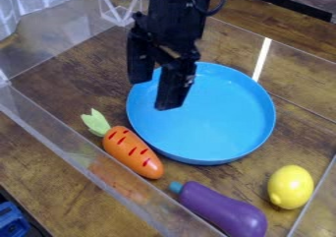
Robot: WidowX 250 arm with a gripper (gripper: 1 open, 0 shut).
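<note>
My black gripper point(155, 82) is open, its two dark fingers hanging apart over the left half of a blue plate point(217, 128), with nothing seen between them. A toy carrot point(132, 152) with red marks and a pale green top lies left of and below the plate. A purple eggplant point(223, 209) lies at the bottom right, and a yellow lemon point(290, 187) sits to its upper right.
Clear walls point(39, 123) edge the wooden board along the left side. The board's upper left is free, as is the strip right of the plate. A blue object point(8, 221) shows at the bottom left corner outside the wall.
</note>
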